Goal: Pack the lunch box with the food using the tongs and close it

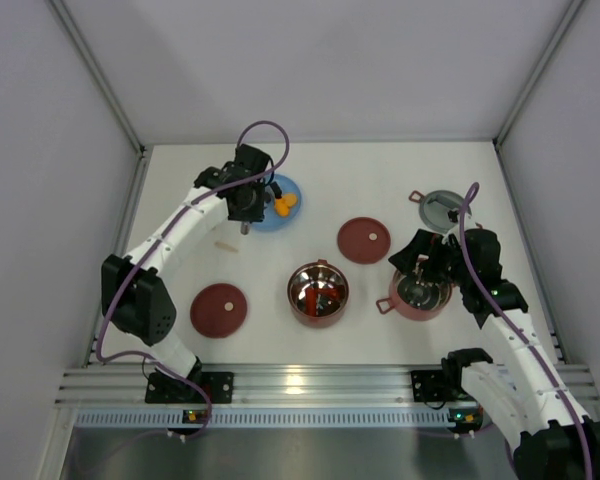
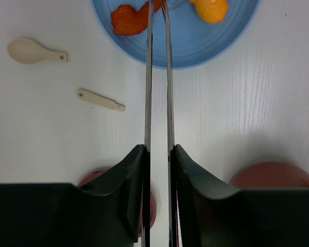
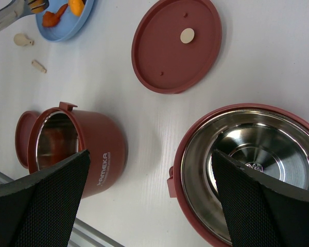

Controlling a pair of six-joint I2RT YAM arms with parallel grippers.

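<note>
My left gripper holds long metal tongs (image 2: 148, 92) between partly open fingers, one arm of them against each finger. Their far ends reach over a blue plate (image 2: 183, 59) bearing an orange drumstick-shaped piece (image 2: 129, 20) and a yellow-orange piece (image 2: 210, 10). At the top edge the tips overlap the drumstick; whether they pinch it I cannot tell. My right gripper stands open over the empty metal-lined lunch box (image 3: 291, 139), nothing between its fingers. A second lunch box (image 1: 318, 318), with red pieces inside, stands at the table's front middle.
One dark red lid (image 1: 364, 240) lies at centre, another (image 1: 219, 310) at front left. A grey-green lidded pot (image 1: 440, 208) sits back right. Beige utensil pieces, a spoon (image 2: 26, 51) and a handle (image 2: 95, 99), lie left of the plate. Back centre is clear.
</note>
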